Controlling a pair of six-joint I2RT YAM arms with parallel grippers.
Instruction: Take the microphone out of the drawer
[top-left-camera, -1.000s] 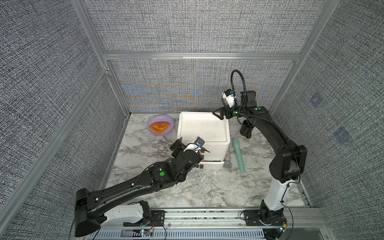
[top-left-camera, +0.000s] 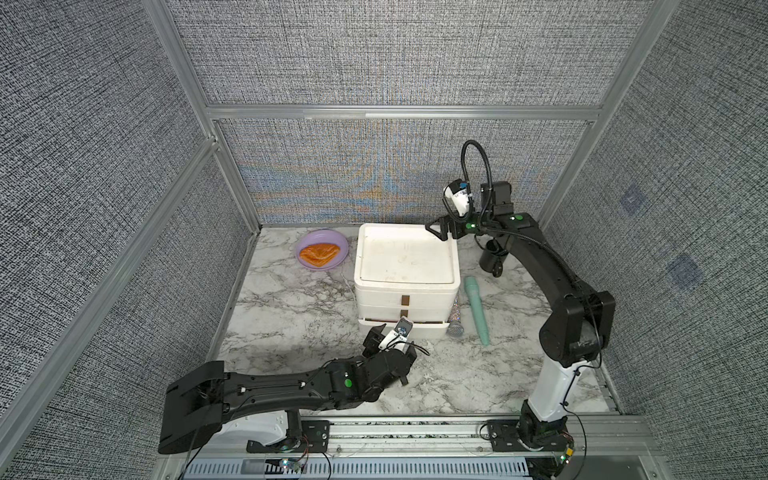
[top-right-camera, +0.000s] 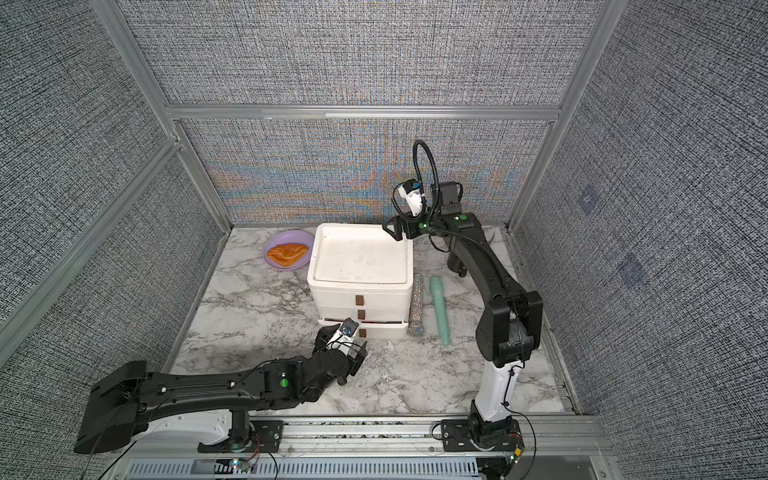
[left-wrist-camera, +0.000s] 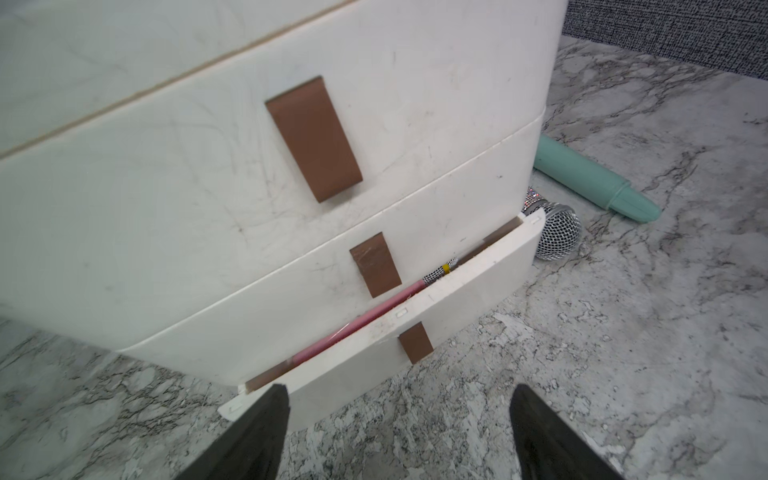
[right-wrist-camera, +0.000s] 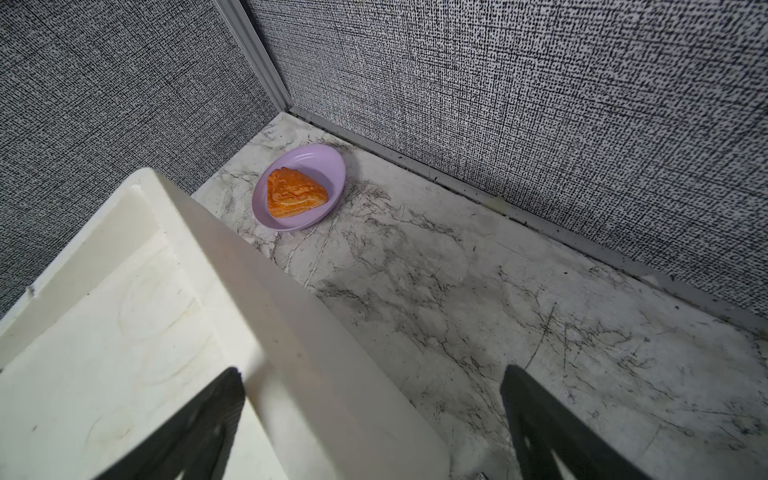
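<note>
The white drawer cabinet (top-left-camera: 406, 254) stands mid-table. Its bottom drawer (left-wrist-camera: 472, 308) is pulled out a little, with a brown tab on its front. Through the gap, a pink rod-shaped item (left-wrist-camera: 352, 326) shows, with a dark mesh band and a yellow ring; most of it is hidden inside. My left gripper is open in front of that drawer, nothing between its fingers. At the cabinet's back right rim, my right gripper is open and empty.
A silver-headed microphone (left-wrist-camera: 560, 232) lies along the cabinet's right side, with a teal microphone (top-left-camera: 477, 312) beyond it. A purple plate (top-left-camera: 341, 260) with pastry sits at left. Behind the right arm is a black cup (top-left-camera: 489, 257). Front table space is clear.
My left gripper has come down and forward from over the cabinet's front, shifting slightly right, to the bottom drawer's level. The right arm and cabinet have stayed still.
</note>
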